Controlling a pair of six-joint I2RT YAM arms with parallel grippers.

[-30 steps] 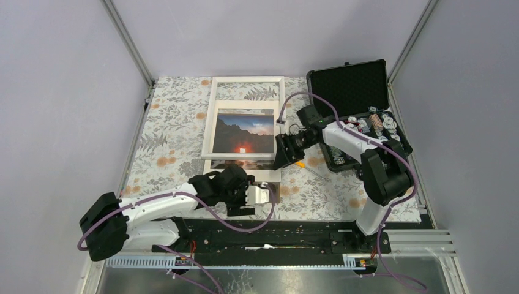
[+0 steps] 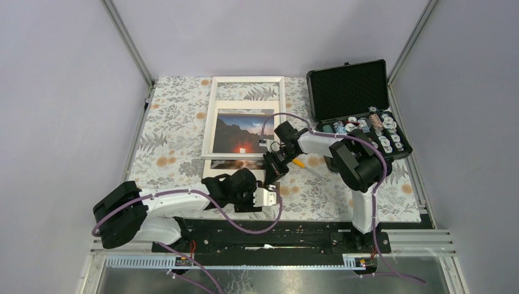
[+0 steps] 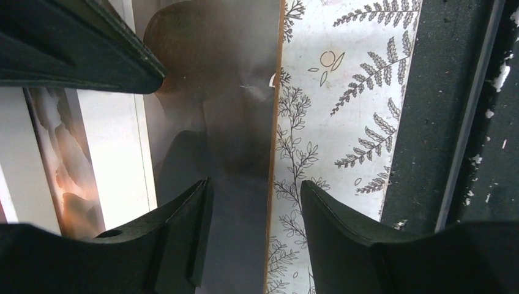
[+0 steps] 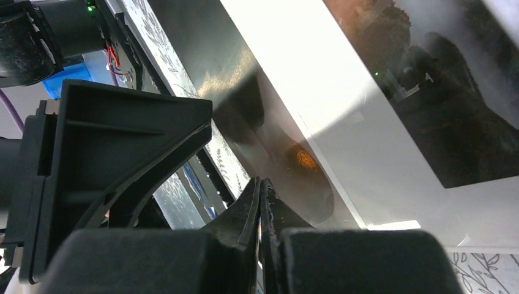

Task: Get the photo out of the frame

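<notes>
The photo [image 2: 243, 135] with its white mat lies across the white frame [image 2: 209, 128], and its lower part sticks out below the frame's bottom bar. A glossy grey-brown sheet [image 3: 235, 190] extends from under the mat [image 3: 113, 159] toward the table's front. Over this sheet, my left gripper holds its fingers apart, the sheet's thin edge running between them. Whether they touch it does not show. My right gripper is shut, nothing visible between its tips, over the glossy sheet near the mat's border [image 4: 318, 92]. Its dark tip also enters the left wrist view.
An open black case [image 2: 349, 92] with poker chips stands at the back right. A yellow-handled screwdriver [image 2: 299, 163] lies right of the frame, below the right arm. Both grippers are close together. The patterned table is clear at the left.
My right gripper has moved left and toward the front, and it now sits beside the left one. The left arm has shifted slightly right. The frame and photo have stayed put.
</notes>
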